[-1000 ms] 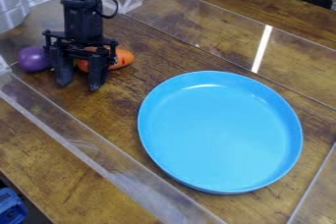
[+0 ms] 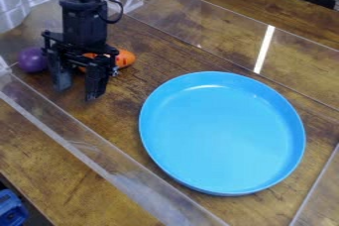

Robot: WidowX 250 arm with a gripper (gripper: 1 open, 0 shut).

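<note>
My black gripper (image 2: 79, 71) hangs low at the left, just in front of an orange carrot-like object (image 2: 122, 57) and beside a purple round object (image 2: 34, 59). The gripper partly hides the orange object. I cannot tell whether its fingers are open or shut, or whether anything is between them. A large blue plate (image 2: 221, 131) fills the right middle of the wooden surface.
Clear plastic walls run along the left and right edges. A small blue item (image 2: 8, 210) is at the bottom left corner. The wooden surface (image 2: 93, 156) in front of the gripper is clear.
My gripper looks slightly larger and a little nearer the camera than about a second ago. The objects and the plate appear unmoved.
</note>
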